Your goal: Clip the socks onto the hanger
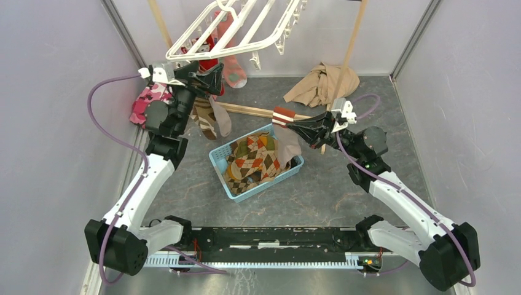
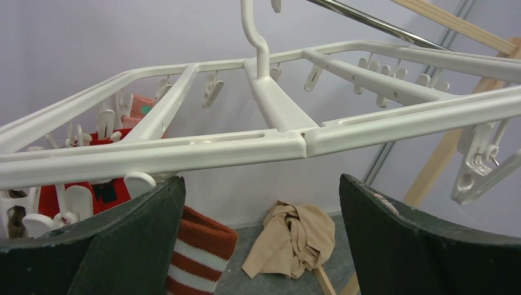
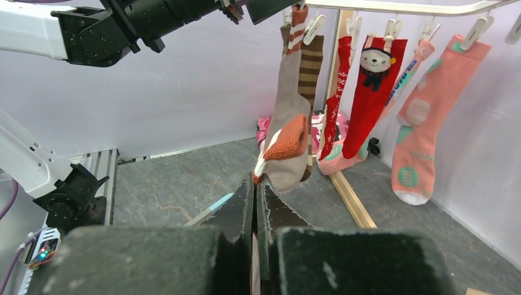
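Note:
A white clip hanger (image 1: 227, 52) carries several socks on its left side, among them a red bear sock (image 3: 368, 86) and a pink sock (image 3: 424, 123). My left gripper is open just below the hanger's front bar (image 2: 233, 150), with a red striped sock (image 2: 199, 252) behind its left finger. My right gripper is shut on a grey sock with an orange-and-white cuff (image 1: 287, 138), which hangs over the basket in the top view.
A blue basket (image 1: 222, 183) with patterned socks stands in the middle. Wooden stand poles (image 1: 349, 46), a beige cloth (image 1: 316, 86) and pink camouflage fabric (image 1: 147, 101) are around the hanger. Walls close in the sides.

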